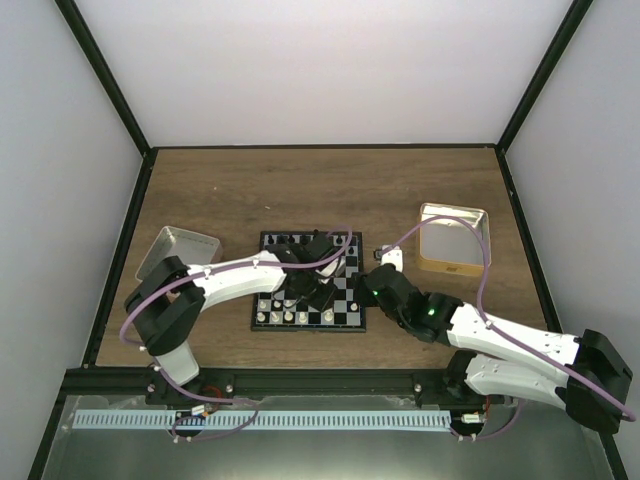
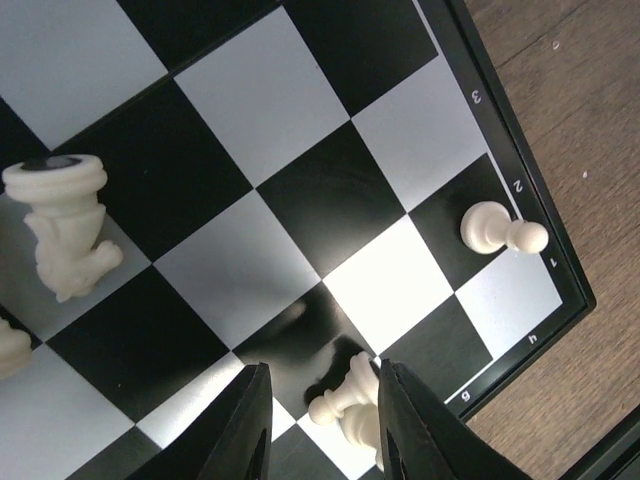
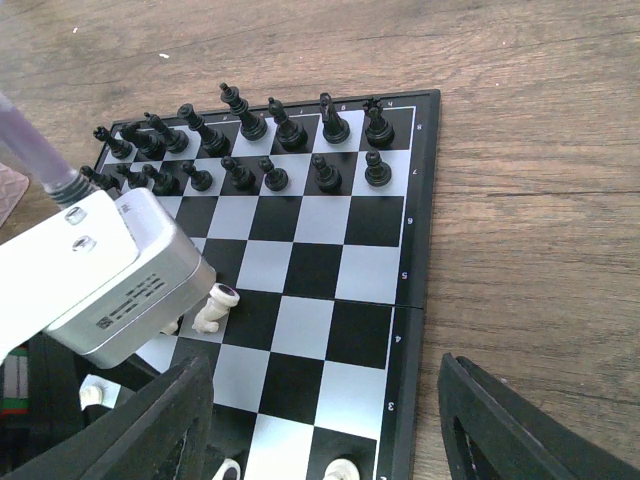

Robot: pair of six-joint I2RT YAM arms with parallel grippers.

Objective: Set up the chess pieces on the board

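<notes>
The chessboard (image 1: pixel 342 270) holds several black pieces along its far side (image 3: pixel 289 133) and white pieces along its near side. In the left wrist view a white pawn (image 2: pixel 484 227) stands near the board's edge, a white piece (image 2: pixel 63 225) lies on its side at left, and my left gripper is part open over white pieces (image 2: pixel 353 393) near the edge, partly hidden by the fingers. My right gripper hangs part open at the board's right side, with nothing visible between its fingers.
An empty grey tray (image 1: pixel 172 235) sits left of the board, an empty tan box (image 1: pixel 450 267) to the right. The back of the table is clear. The left arm reaches over the board and shows in the right wrist view.
</notes>
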